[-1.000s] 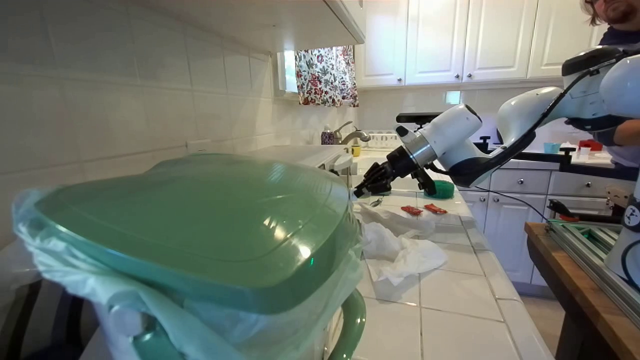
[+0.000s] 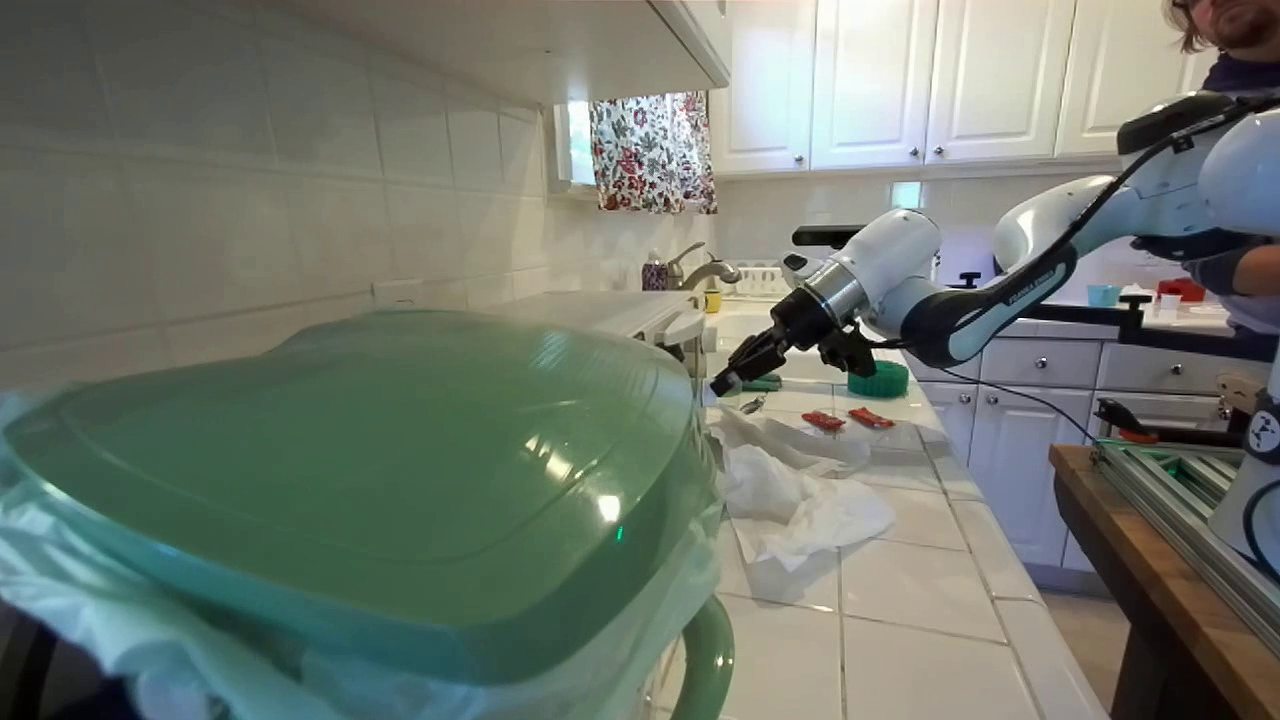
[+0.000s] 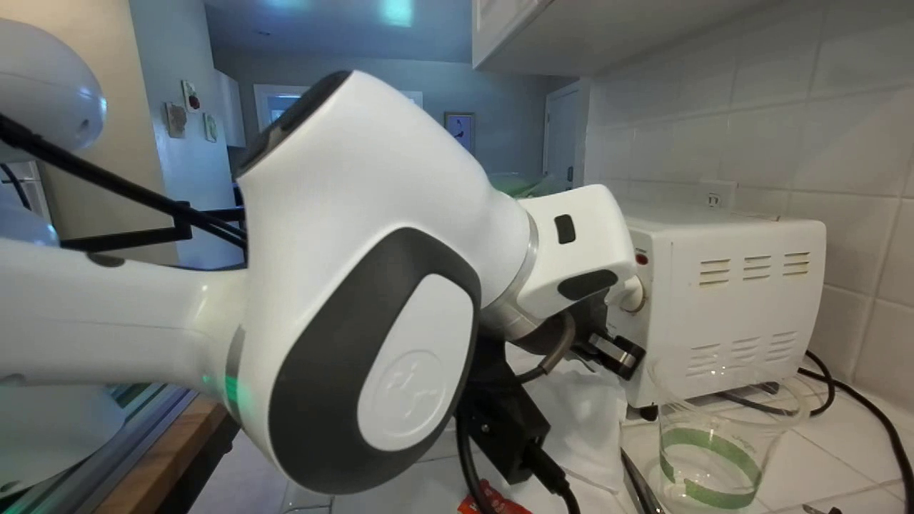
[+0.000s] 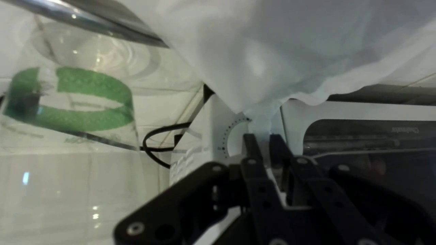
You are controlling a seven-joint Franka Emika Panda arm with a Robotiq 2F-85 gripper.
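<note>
The white toaster oven [image 3: 728, 265] stands against the tiled wall, with an upper knob [image 3: 632, 294] on its front. In the wrist view a round dial [image 4: 236, 139] ringed by dots is on its front panel. My gripper is at this dial, its fingers shut on a pale upright piece that appears to be the dial's knob. Crumpled white paper [image 4: 261, 49] lies by the fingertips and hides the knob's far end. From exterior view 1 the gripper [image 2: 717, 386] points down-left toward the oven, most of which the green bin lid [image 2: 396, 468] hides.
A clear plastic cup with a green band [image 3: 711, 462] stands beside the oven. Red wrappers [image 2: 823, 420] lie on the counter. The white paper [image 2: 798, 504] covers part of it; bare tiles [image 2: 912, 612] are in front. A person is at the far right.
My gripper's fingers have closed together, and the wrist has turned and tilted slightly. The green bin and lid have shifted toward the camera and lower left. The paper has stayed put.
</note>
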